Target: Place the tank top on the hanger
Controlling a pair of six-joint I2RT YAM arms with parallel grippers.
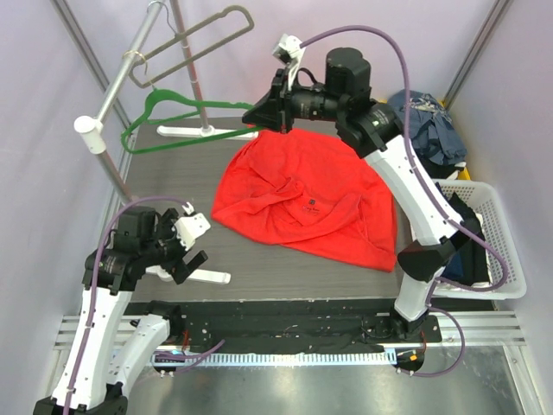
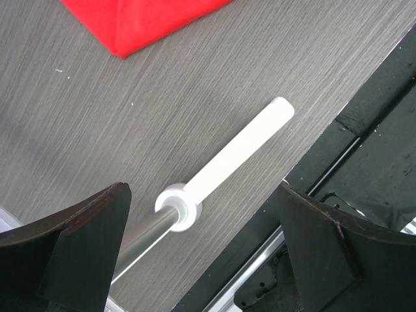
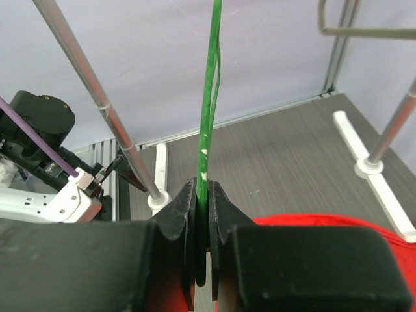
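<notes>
A green hanger (image 1: 160,102) is up beside the rack's rail in the top view, its far end pinched by my right gripper (image 1: 264,119). Seen from the right wrist, that gripper is shut on the hanger's green end (image 3: 207,123). The hook, by the rail, is too small to tell whether it still rests there. The red tank top (image 1: 298,199) lies loosely spread on the grey floor board, with nothing on it. My left gripper (image 1: 192,261) stands open and low at the front left; only floor and rack foot show between its fingers.
A metal rack with a rail (image 1: 130,65) stands at left, bearing an olive hanger (image 1: 194,43). Its white foot (image 2: 240,146) lies below the left gripper. At right are a white basket (image 1: 511,251) of folded clothes and a pile of blue clothes (image 1: 429,130).
</notes>
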